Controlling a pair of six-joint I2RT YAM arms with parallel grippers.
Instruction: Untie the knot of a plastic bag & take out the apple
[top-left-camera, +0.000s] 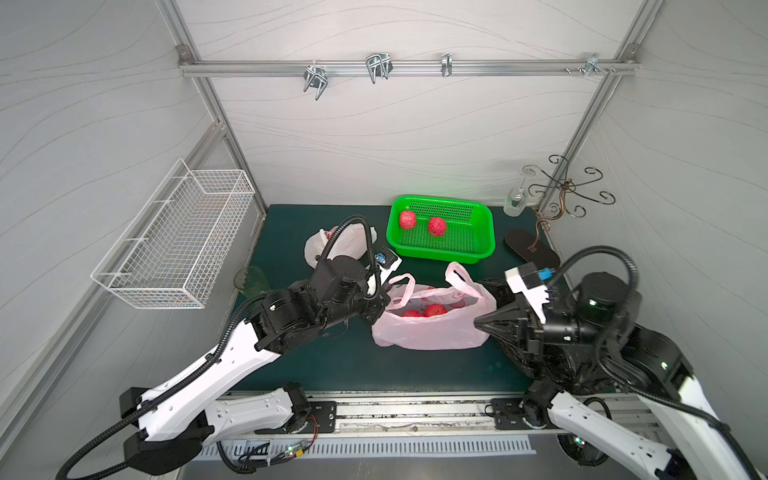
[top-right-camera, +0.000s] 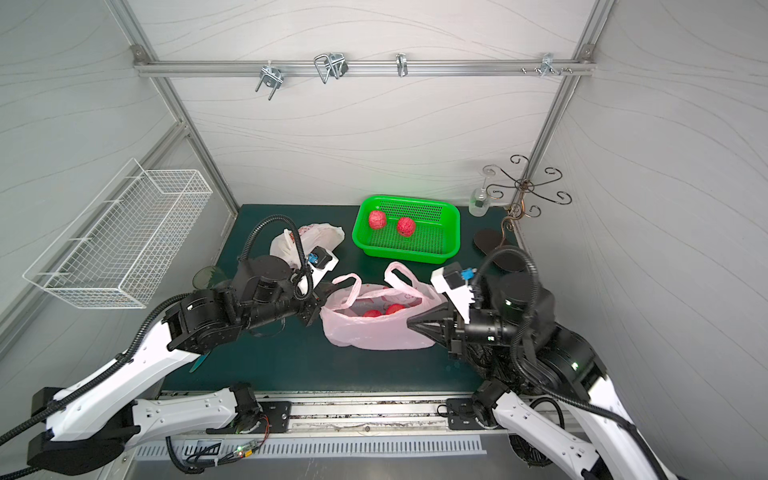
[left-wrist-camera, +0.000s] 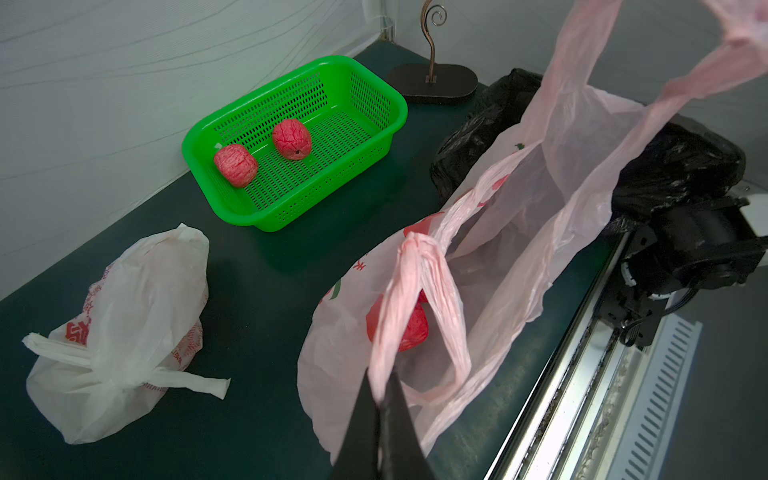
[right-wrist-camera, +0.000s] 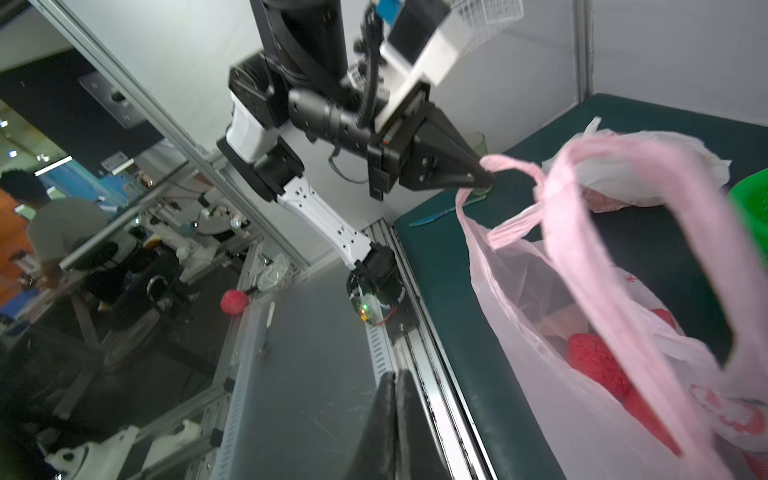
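An open pink plastic bag (top-left-camera: 432, 336) stands mid-table with red apples (top-left-camera: 435, 309) inside, its loop handles raised. My left gripper is shut on one loop at the bag's left side, which hangs over the fingertips in the left wrist view. My right gripper is shut at the bag's right, with nothing showing between its fingers; the other handle arches near it. A white tied bag (left-wrist-camera: 128, 320) lies at back left.
A green basket (top-left-camera: 480, 248) holding two red apples sits at the back. A black bag (left-wrist-camera: 480, 136) lies right, beside a metal stand (left-wrist-camera: 432, 84). A white wire basket (top-left-camera: 192, 240) is on the left wall.
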